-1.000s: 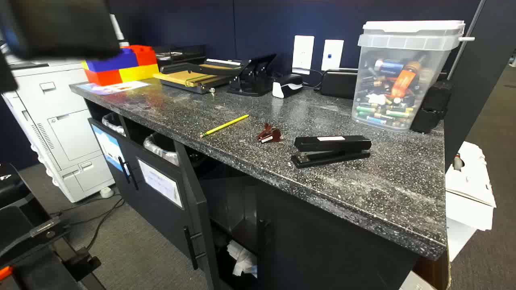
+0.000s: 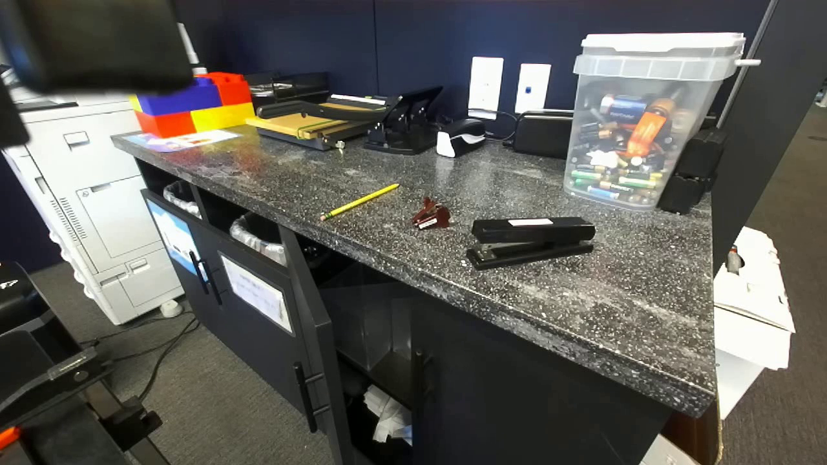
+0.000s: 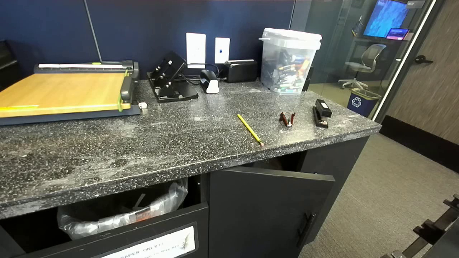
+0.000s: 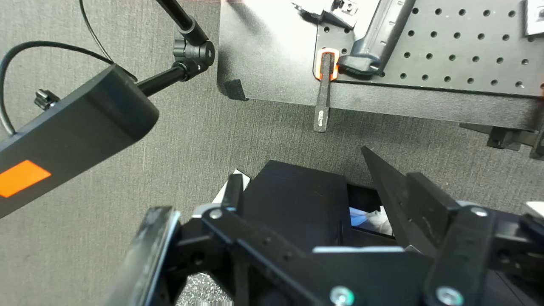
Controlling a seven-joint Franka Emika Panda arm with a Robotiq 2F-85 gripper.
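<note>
In the wrist view my gripper is open, its two black fingers wide apart and nothing held between them. Beyond them show the floor and a dark cabinet whose door (image 4: 390, 188) is swung partly out. The first exterior view shows part of the gripper, dark and blurred at the top left; the second does not. On the speckled counter (image 2: 643, 287) lie a yellow pencil (image 2: 360, 201), a dark red staple remover (image 2: 431, 214) and a black stapler (image 2: 532, 240), in a row and apart from each other. The second exterior view shows the same pencil (image 3: 249, 129), staple remover (image 3: 287, 119) and stapler (image 3: 321, 113).
A clear tub of batteries (image 2: 647, 116) stands at the counter's back right. Further left are a hole punch (image 3: 172, 81) and a paper trimmer (image 3: 73, 90). Below the counter, the cabinet door (image 3: 266, 206) stands ajar. A lamp-like black arm (image 4: 76, 137) occupies the wrist view's left.
</note>
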